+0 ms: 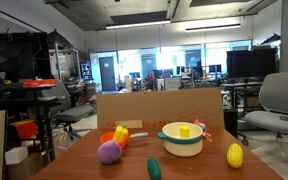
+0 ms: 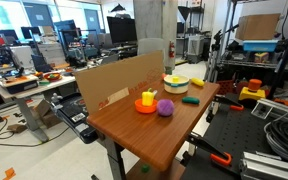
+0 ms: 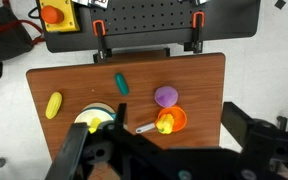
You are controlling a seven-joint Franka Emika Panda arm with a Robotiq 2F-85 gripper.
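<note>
On the brown table sits a white pot (image 1: 182,147) with a green rim, a yellow piece (image 1: 184,131) showing above it. An orange-red plate (image 3: 178,117) carries a yellow pepper-like item (image 3: 165,124). Beside that plate lies a round purple vegetable (image 3: 166,96). A green elongated item (image 3: 121,83) rests nearer the table edge, and a yellow oblong one (image 3: 53,105) lies off to one side. My gripper hangs high over the table in the wrist view, open, its fingers spread wide and partly covering the pot. Neither exterior view shows it clearly.
A tall brown cardboard panel (image 1: 159,104) stands along the table's far side. The plate's silver handle points toward the pot. Bare tabletop (image 3: 199,75) surrounds the purple vegetable except on the side where the orange-red plate sits. Beyond the table edge is a black surface (image 3: 149,30) with orange-handled clamps.
</note>
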